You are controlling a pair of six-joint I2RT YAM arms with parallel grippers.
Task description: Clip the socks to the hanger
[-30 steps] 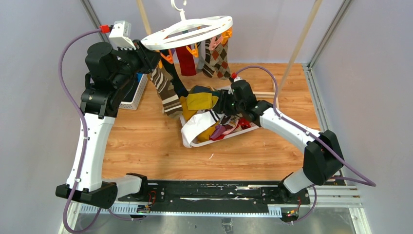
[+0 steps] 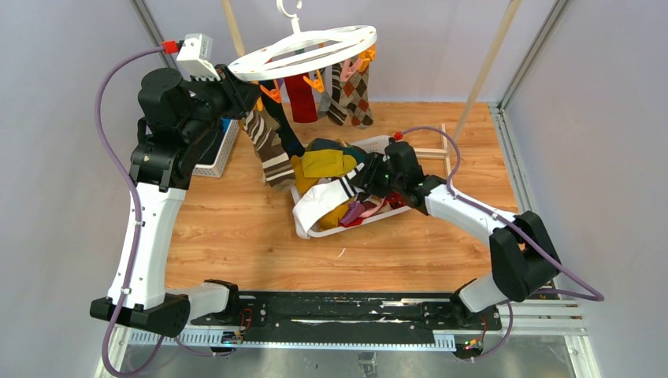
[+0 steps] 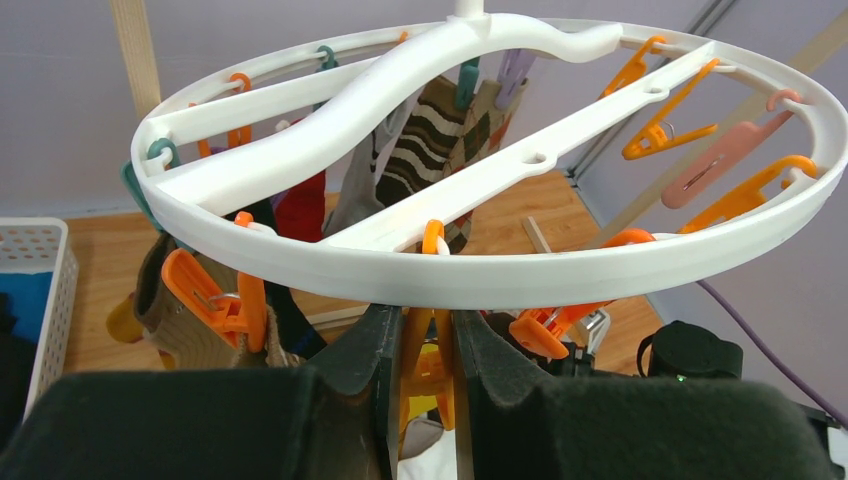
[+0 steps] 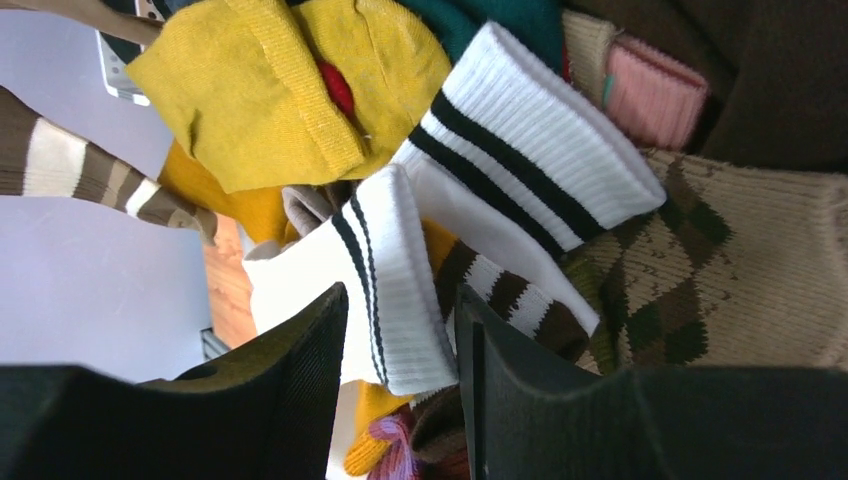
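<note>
The white round hanger (image 2: 306,49) carries orange, pink and teal clips, with several socks hanging from it. My left gripper is shut on an orange clip (image 3: 430,370) beneath the rim. My right gripper is down in the sock basket (image 2: 339,231), its fingers part open right at the folded cuff of a white sock with black stripes (image 4: 395,275); whether fabric is between them is unclear. A second striped white cuff (image 4: 500,120) lies behind it, among yellow, brown and argyle socks.
A white crate (image 2: 214,165) stands at the back left. Wooden posts (image 2: 492,55) rise behind the basket. Bare wooden floor (image 2: 346,264) lies in front of it.
My right gripper has moved toward the front and slightly right over the last second, lower in the basket at the white sock. The left arm has stayed still.
</note>
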